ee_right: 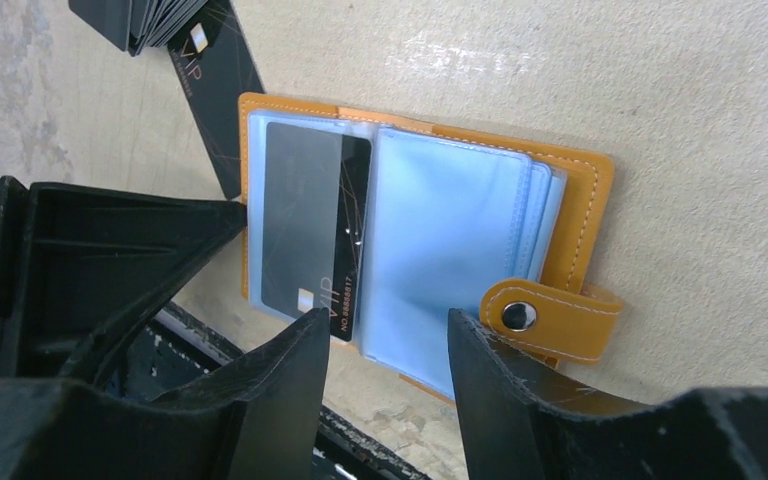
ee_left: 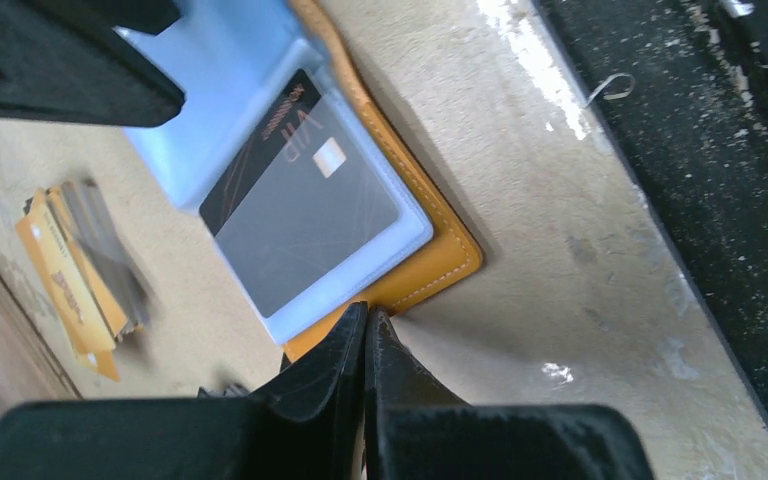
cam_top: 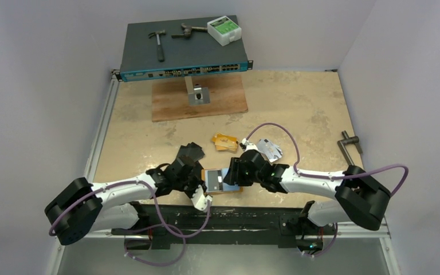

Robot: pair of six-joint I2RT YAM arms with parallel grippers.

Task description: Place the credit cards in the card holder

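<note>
The open card holder (ee_right: pixel 590 215), tan with clear blue-white sleeves, lies on the table. A black VIP card sits inside its left sleeve, seen also in the left wrist view as a grey and black card (ee_left: pixel 310 200). My left gripper is shut, its tips at the holder's tan edge, and nothing shows between them. Over the sleeves hangs my right gripper, its fingers apart and empty. Black cards (cam_top: pixel 190 151), orange cards (cam_top: pixel 225 142) and white cards (cam_top: pixel 270 150) lie behind the holder on the table.
A wooden board (cam_top: pixel 172 103) with a stand and a dark rack unit (cam_top: pixel 177 51) fill the back. A dark metal tool lies far right. The table's front edge runs close to the holder. Bare table shows at right.
</note>
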